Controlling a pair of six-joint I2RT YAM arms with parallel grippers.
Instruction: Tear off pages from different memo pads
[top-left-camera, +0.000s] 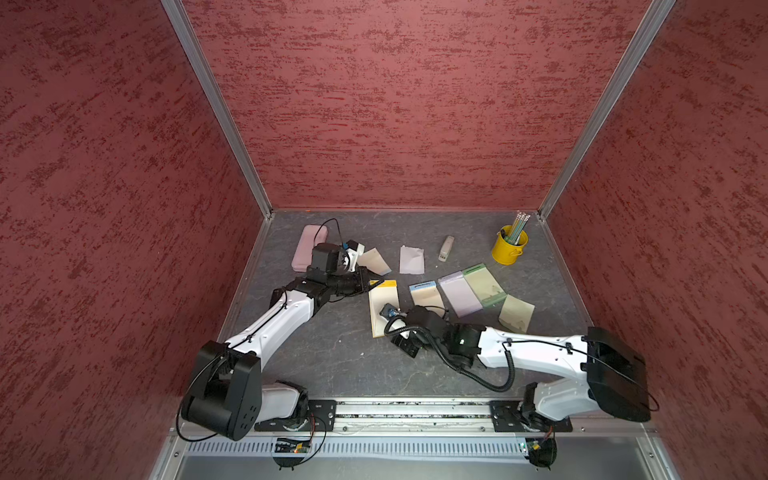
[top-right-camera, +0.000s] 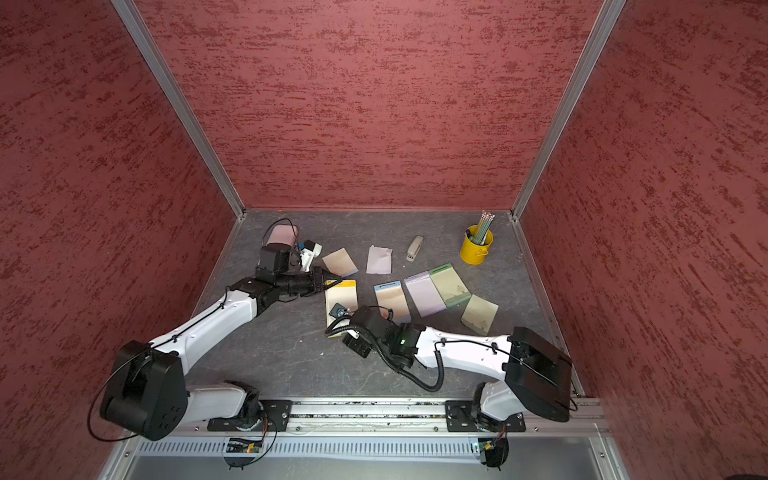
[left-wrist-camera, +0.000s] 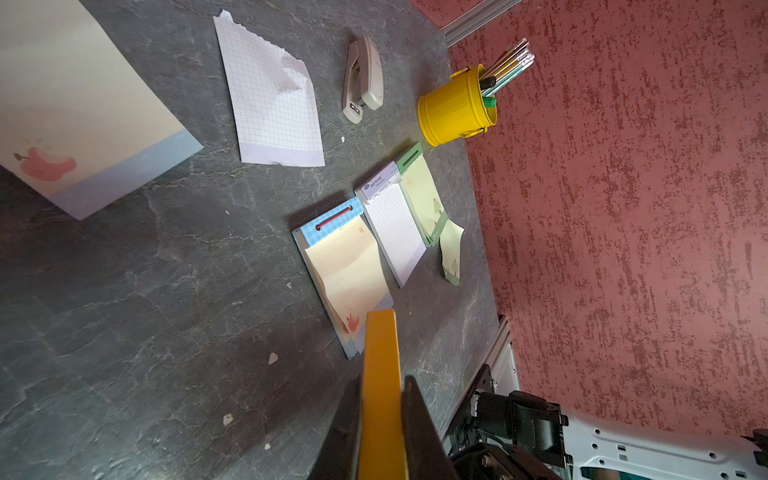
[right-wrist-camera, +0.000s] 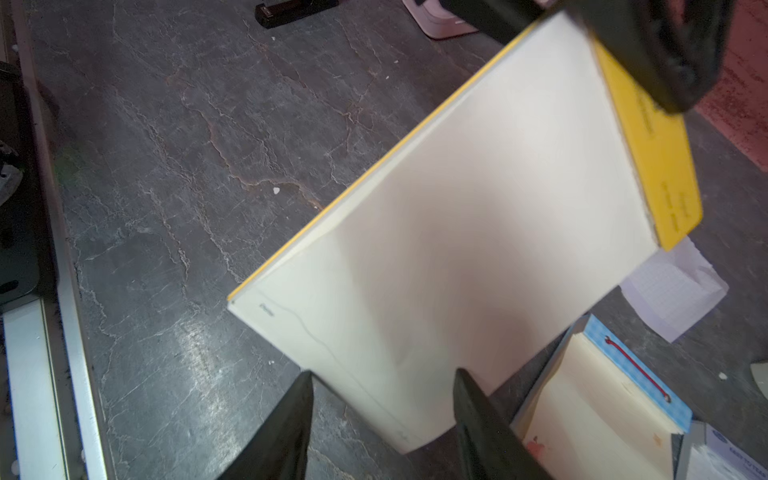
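A white memo pad with a yellow top strip (right-wrist-camera: 448, 240) hangs tilted above the table in the right wrist view. My left gripper (top-left-camera: 379, 284) is shut on its yellow-bound end; the left wrist view shows the yellow edge (left-wrist-camera: 381, 384) between the fingers. At the pad's lower end my right gripper is part open, its two fingers apart just at the bottom edge of the top sheet. Whether any paper sits between them is hard to tell. On the table lie a blue-topped pad (left-wrist-camera: 352, 272), a purple pad (left-wrist-camera: 393, 224) and a green pad (left-wrist-camera: 422, 192).
Loose sheets lie about: a cream one (top-left-camera: 373, 261), a gridded one (top-left-camera: 412, 260) and a green one (top-left-camera: 516, 313). At the back are a stapler (top-left-camera: 446, 248), a yellow pencil bucket (top-left-camera: 509, 247) and a pink case (top-left-camera: 309, 248). The front left table is clear.
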